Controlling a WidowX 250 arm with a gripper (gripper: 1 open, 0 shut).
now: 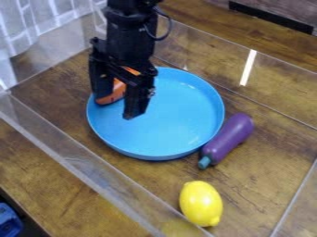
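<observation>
My black gripper (pixel 120 91) is lowered over the left part of a blue plate (pixel 173 125), in front of an orange carrot (pixel 115 90) that it largely hides. Its fingers look spread apart; whether they touch the carrot cannot be told.
A purple eggplant (pixel 227 139) lies just right of the plate, and a yellow lemon (pixel 201 203) in front. Clear plastic walls border the wooden surface (pixel 62 93). A blue object (pixel 7 222) is at the lower left edge.
</observation>
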